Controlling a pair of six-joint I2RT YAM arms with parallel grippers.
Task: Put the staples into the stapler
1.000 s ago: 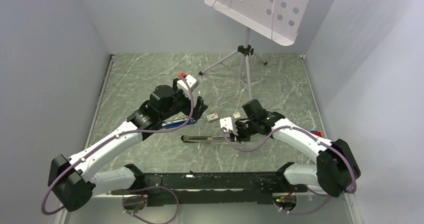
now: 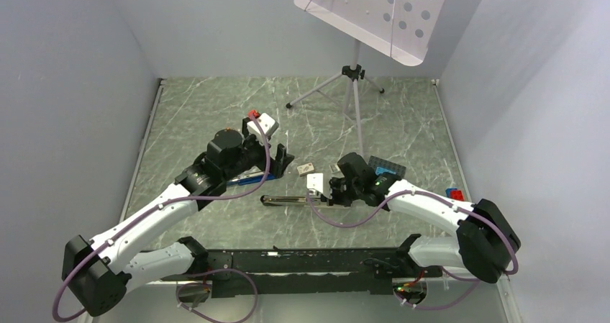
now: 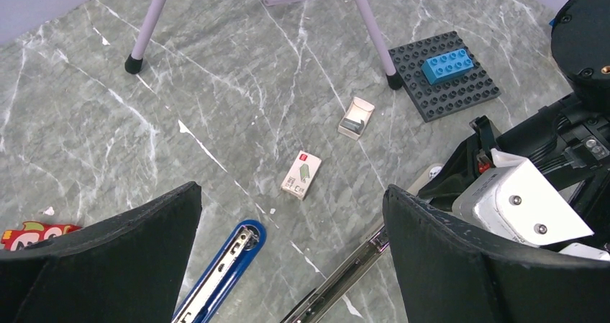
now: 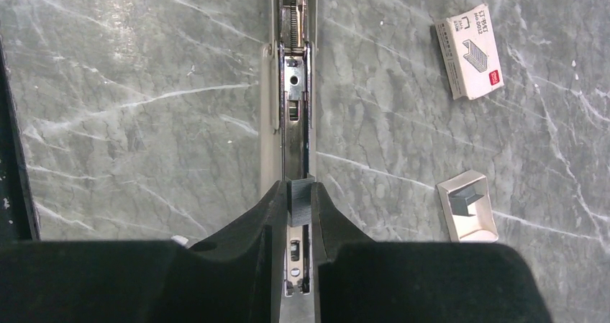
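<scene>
In the right wrist view the stapler (image 4: 294,144) lies opened, its narrow metal channel running up the middle. My right gripper is shut on a short strip of grey staples (image 4: 300,209), which it holds at the channel, over its front part. Whether the strip rests fully inside the channel I cannot tell. From the left wrist view, the opened stapler (image 3: 354,267) slants away under the right arm. My left gripper hangs open above the table, with nothing between its fingers.
A closed staple box (image 4: 471,52) and an opened one (image 4: 467,206) with staples in it lie beside the stapler. A blue stapler (image 3: 223,270) sits to the left. Farther back are a dark plate (image 3: 444,75) with a blue brick (image 3: 447,65) and the tripod's legs (image 3: 374,32).
My right gripper has moved left along the stapler and a little lower in the top view. The left arm has drawn slightly left and toward the front.
</scene>
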